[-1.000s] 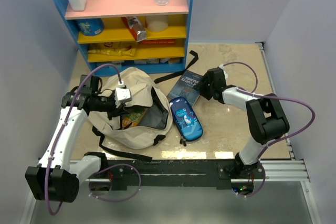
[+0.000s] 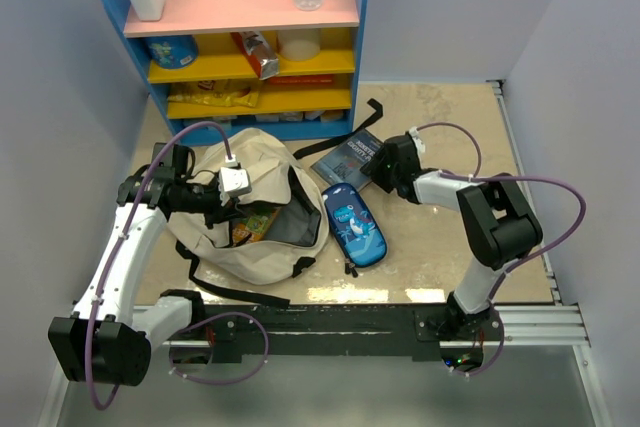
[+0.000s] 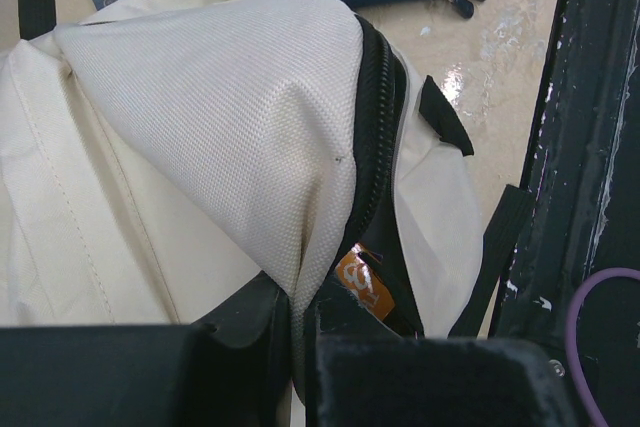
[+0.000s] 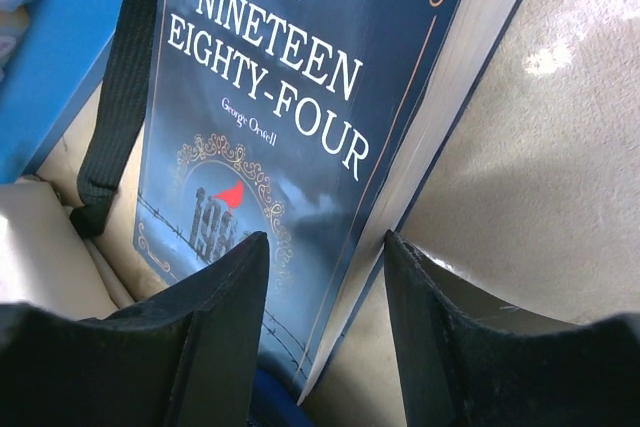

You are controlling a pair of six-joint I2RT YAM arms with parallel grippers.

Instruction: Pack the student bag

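The cream student bag [image 2: 225,254] lies with its mouth unzipped, and something orange and green shows inside. My left gripper is shut on a fold of the bag's cream fabric [image 3: 230,97] by the zipper, keeping the flap raised. A dark blue book [image 2: 345,159], titled "Nineteen Eighty-Four", lies flat right of the bag, in front of the shelf's right end. My right gripper is part open over the book [image 4: 265,97]: its left finger [image 4: 235,292] is above the cover, its right fingertip by the page edge. No firm hold shows.
A blue pencil case [image 2: 354,227] lies right of the bag, close to the book's lower end. Behind stands a blue shelf [image 2: 361,27] with snacks and bottles. A black strap [image 2: 345,132] runs along the book's far side. Floor at right is clear.
My right gripper has shifted slightly left, and the book has turned and slid a little left with it. The pencil case has barely moved. My left arm and the bag are unchanged.
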